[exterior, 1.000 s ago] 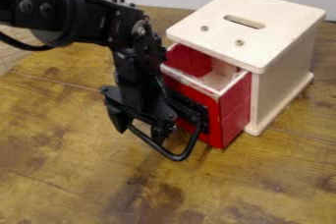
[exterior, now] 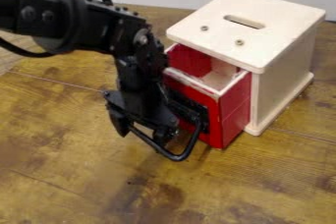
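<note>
A pale wooden box (exterior: 282, 41) with a slotted top stands at the right. Its red drawer (exterior: 230, 110) is pulled out toward the front left, with a black handle on its face. My black gripper (exterior: 141, 128) is open and low, just left of the drawer's front, beside that handle. The black handle loops out below the gripper from the drawer; whether they touch is hard to tell. Part of the drawer front is hidden behind the arm.
The wooden floor (exterior: 79, 189) is clear at the front and left. A white wall runs behind the box at the back.
My arm and gripper have shifted very slightly; the box and drawer look unchanged.
</note>
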